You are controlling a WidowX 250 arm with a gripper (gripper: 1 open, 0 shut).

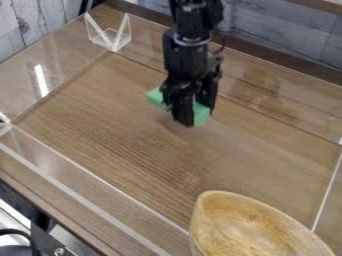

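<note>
My black gripper (185,100) hangs over the upper middle of the wooden table (107,150), shut on a green object (199,114) that sticks out around its fingertips. The exact shape of the green object is partly hidden by the gripper.
A large yellow bowl (254,225) sits at the lower right. A clear plastic piece (110,32) stands at the upper left. The middle and left of the tabletop are bare, and dark cables lie at the lower left corner.
</note>
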